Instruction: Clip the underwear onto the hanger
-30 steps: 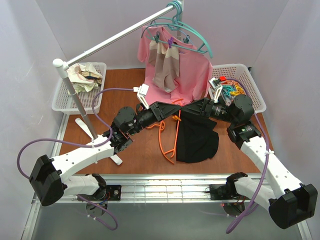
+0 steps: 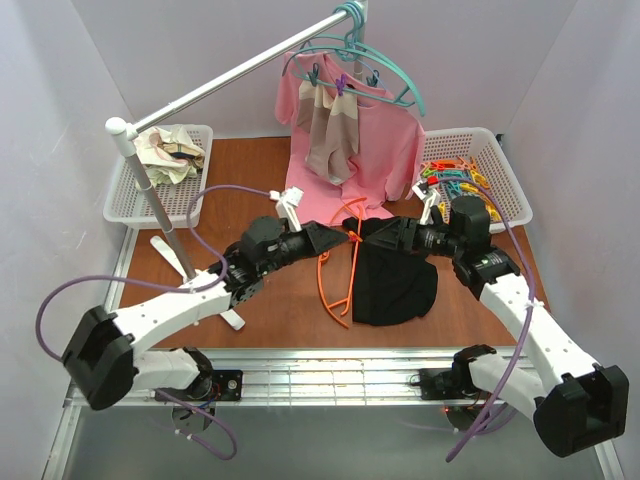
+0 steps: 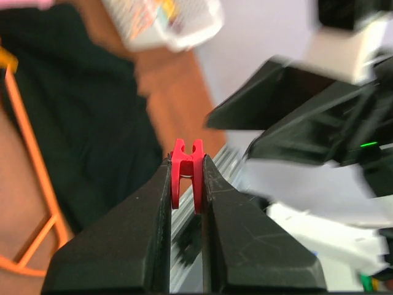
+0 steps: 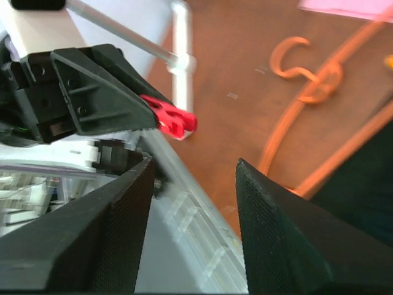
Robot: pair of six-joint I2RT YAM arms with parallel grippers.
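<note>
My left gripper (image 2: 336, 238) is shut on a red clothespin (image 3: 196, 165), held upright at the fingertips. My right gripper (image 2: 372, 238) faces it a short way off, part open, with nothing between its fingertips. Below them on the wooden table the black underwear (image 2: 393, 290) lies spread flat. An orange hanger (image 3: 37, 160) lies along the underwear's left edge, its hook (image 4: 288, 61) curled out to the side, with a yellow clip (image 3: 7, 59) on it near the top.
A white rack (image 2: 240, 70) holds teal hangers with a pink garment (image 2: 390, 150) and beige cloth. A basket (image 2: 120, 205) of cloth stands left; a basket (image 2: 510, 205) of coloured clips stands right. The white rack foot (image 2: 230, 318) lies at left.
My right gripper has drawn back to the right from the left one, which has moved slightly. The underwear and hanger lie unchanged.
</note>
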